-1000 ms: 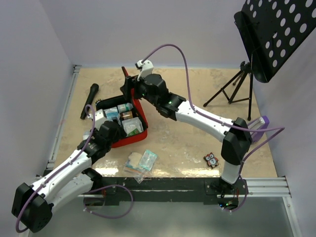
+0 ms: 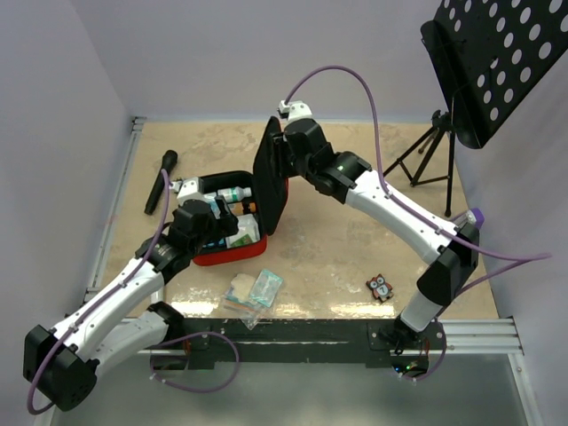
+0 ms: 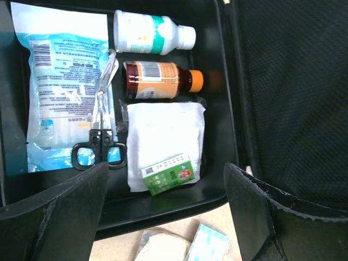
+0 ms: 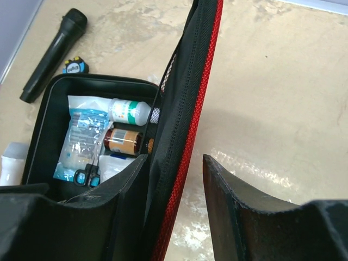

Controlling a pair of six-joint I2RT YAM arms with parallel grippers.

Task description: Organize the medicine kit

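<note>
The medicine kit (image 2: 229, 255), a red-edged black case, has its lid (image 4: 173, 147) standing up on the right. That lid passes between the fingers of my right gripper; a gap shows beside the right finger, so the fingers are open around it. Over the case, my left gripper is open and empty. Inside lie a blue-white packet (image 3: 68, 92), black-handled scissors (image 3: 100, 138), a white bottle (image 3: 144, 32), a brown bottle (image 3: 149, 80), and a white pad (image 3: 163, 128) with a small green box (image 3: 168, 175) on it.
A flat bag with pads (image 2: 253, 291) lies in front of the case. To its left rests a black microphone (image 2: 161, 182). An owl-shaped item (image 2: 380, 287) is at front right, a tripod (image 2: 430, 151) behind. Mid-right table is mostly clear.
The right gripper has moved right, and the lid has swung right with it, its inner face now showing more. My left gripper has shifted slightly right over the case.
</note>
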